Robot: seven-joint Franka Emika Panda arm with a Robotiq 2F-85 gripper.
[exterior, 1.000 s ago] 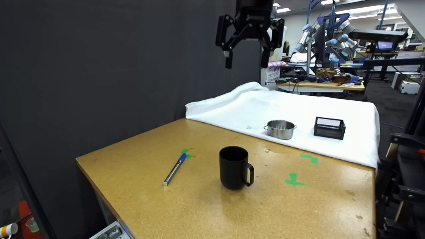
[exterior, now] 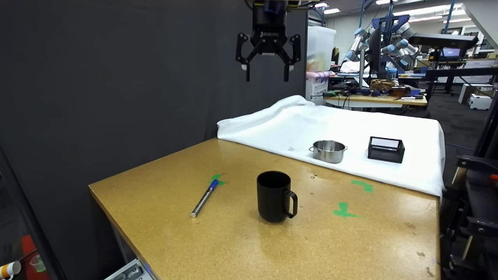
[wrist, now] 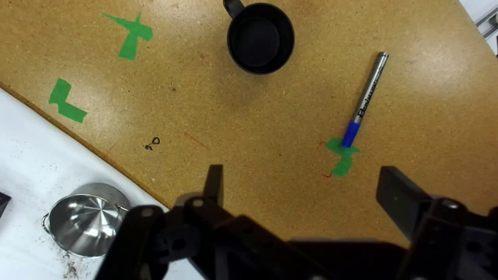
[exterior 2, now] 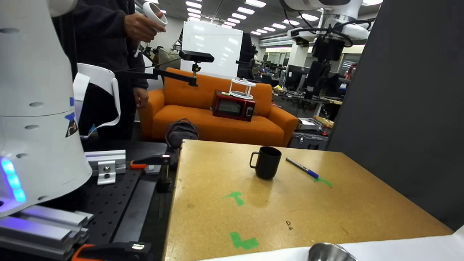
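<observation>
High above the table, my gripper (exterior: 267, 80) is open, with only air between its fingers; the wrist view shows its fingers (wrist: 213, 184) spread wide. Below stands a black mug (exterior: 270, 198), upright and empty inside, its handle toward the right in exterior view 1. A silver marker with a blue cap (exterior: 205, 198) lies to the mug's left, the cap end touching a piece of green tape (wrist: 343, 163). In the wrist view both the mug (wrist: 260, 39) and the marker (wrist: 366, 98) appear beyond the fingertips, well clear of them.
A steel pot (exterior: 329, 151) and a black mesh basket (exterior: 386, 150) sit on the white cloth (exterior: 298, 123) at the table's back. More green tape (exterior: 344, 210) marks the right of the wooden tabletop. A dark partition (exterior: 116, 93) borders the left side.
Mug, marker, pot and basket have stayed put.
</observation>
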